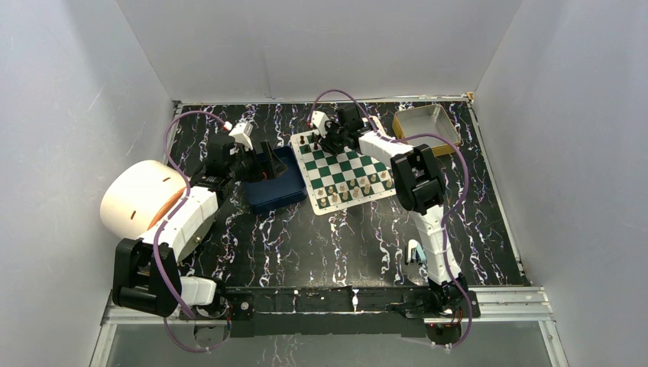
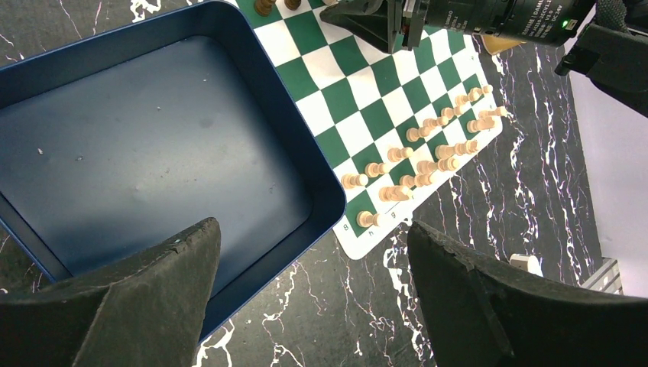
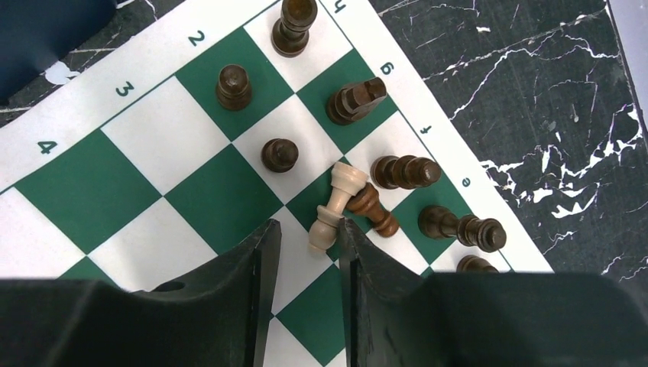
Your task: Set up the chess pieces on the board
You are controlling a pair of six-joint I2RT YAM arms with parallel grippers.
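Observation:
The green-and-white chessboard lies at the table's middle. In the right wrist view, a light piece lies tipped against a dark pawn, which is tipped too. My right gripper is part open just over them, one finger touching or almost touching the light piece, the other apart from it. Around them stand dark pieces, including a rook, a knight and an upright pawn. Light pieces stand in rows along the near side. Over the blue tray, my left gripper is open and empty.
The blue tray left of the board looks empty. At the back right stands a tan box. A small white-and-teal object lies near the front right. Bare marble table spreads in front of the board.

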